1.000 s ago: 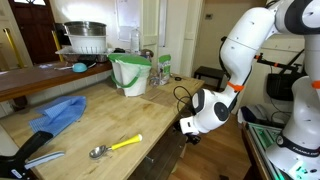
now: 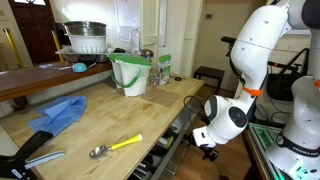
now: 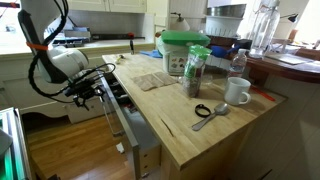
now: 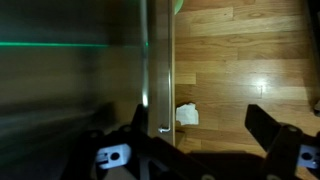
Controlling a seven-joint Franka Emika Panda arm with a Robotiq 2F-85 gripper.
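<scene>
A drawer (image 3: 124,125) stands pulled out from beneath the wooden counter. In exterior view 1 my gripper (image 2: 208,153) is low beside the drawer's outer side, its fingertips small and dark. From the wrist, the fingers are spread wide and my gripper is open. The drawer front's lower edge (image 4: 160,70) runs through the gap, close to the left finger. That finger is over the drawer front's outer face, while the other hangs over the wood floor. Whether the left finger touches the drawer front, I cannot tell.
On the counter (image 2: 130,115) are a blue cloth (image 2: 58,115), a spoon with a yellow handle (image 2: 115,146) and a green-white bin (image 2: 131,75). A white mug (image 3: 236,91) stands near the counter's far edge. A white scrap (image 4: 187,114) lies on the open floor.
The drawer has come outward from the counter, exposing a gap along its front. My arm has moved with it, away from the counter and toward the lower right in exterior view 1.
</scene>
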